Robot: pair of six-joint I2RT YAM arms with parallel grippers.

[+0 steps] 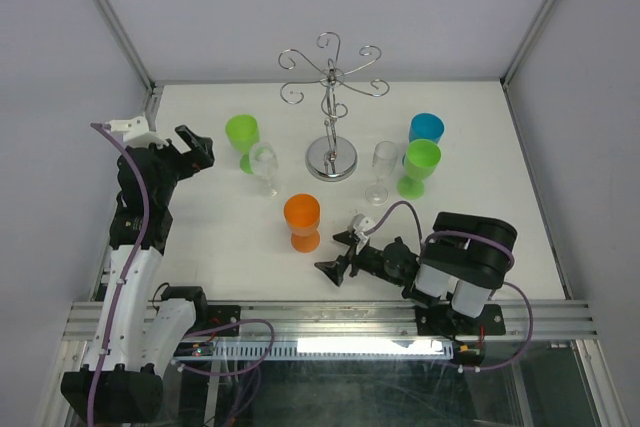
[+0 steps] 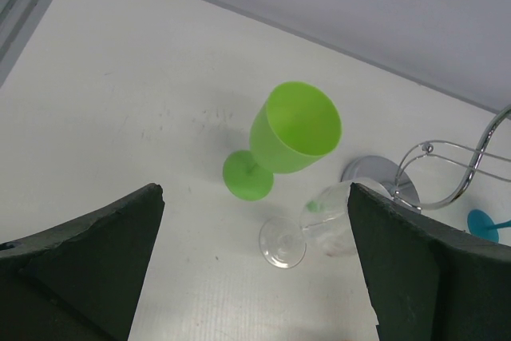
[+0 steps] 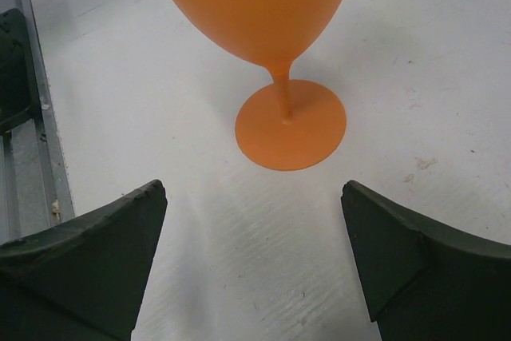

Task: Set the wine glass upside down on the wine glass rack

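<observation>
An orange wine glass (image 1: 302, 215) stands upright near the front middle of the table. Just right of it and low over the surface is my right gripper (image 1: 335, 255), open and empty; the orange foot (image 3: 291, 125) lies ahead of its fingers (image 3: 96, 265) in the right wrist view. The metal wine glass rack (image 1: 331, 152), with its curled arms, stands at the back with no glass on it. My left gripper (image 1: 190, 152) is open at the left, raised, facing a green glass (image 2: 294, 129) and a clear glass (image 2: 329, 217), both some distance beyond its fingers.
Right of the rack stand a clear flute (image 1: 382, 169), a blue glass (image 1: 426, 128) and another green glass (image 1: 420, 165). The front left of the white table (image 1: 215, 257) is clear, as is the far right. Walls enclose the back and sides.
</observation>
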